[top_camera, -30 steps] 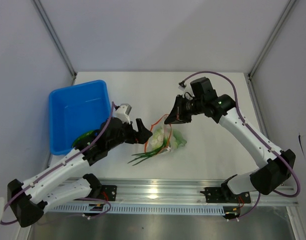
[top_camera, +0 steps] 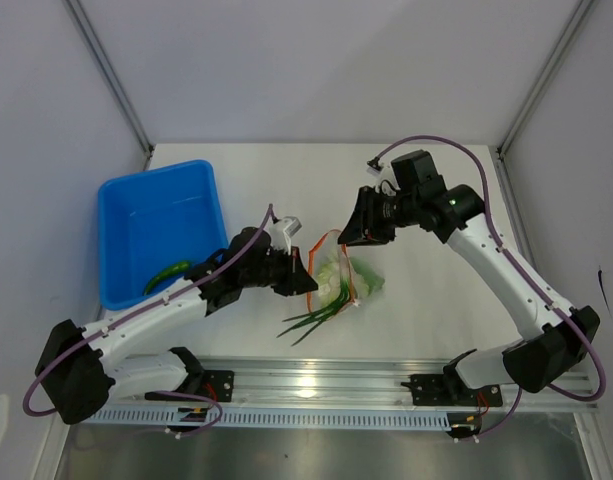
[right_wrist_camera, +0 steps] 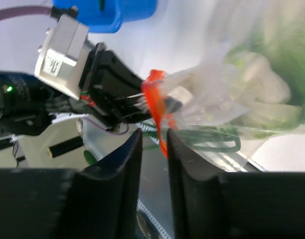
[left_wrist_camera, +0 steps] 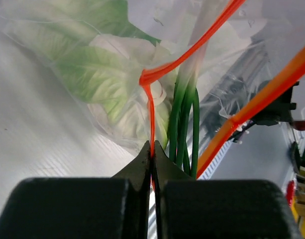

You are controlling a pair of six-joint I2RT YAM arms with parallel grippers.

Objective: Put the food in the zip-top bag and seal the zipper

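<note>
The clear zip top bag (top_camera: 364, 279) with an orange zipper edge lies mid-table, its mouth spread apart. Pale green leafy food (left_wrist_camera: 100, 79) shows through its plastic. Green onions (top_camera: 321, 318) reach partly inside, their ends sticking out of the mouth toward the front. My left gripper is shut on the near orange edge, which runs down between its fingertips. At the far side of the mouth, my right gripper is part open. The orange edge (right_wrist_camera: 156, 102) shows just beyond the gap of its fingers, apparently free of them.
The blue bin (top_camera: 158, 167) stands at the left with a green pepper (top_camera: 169, 275) in it. A metal rail (top_camera: 316, 380) borders the table's front. Bare tabletop lies behind and to the right of the bag.
My left gripper was open; it has moved right to the bag's edge and shut. The onions' ends have swung, and the right gripper has opened, shifting slightly right.
</note>
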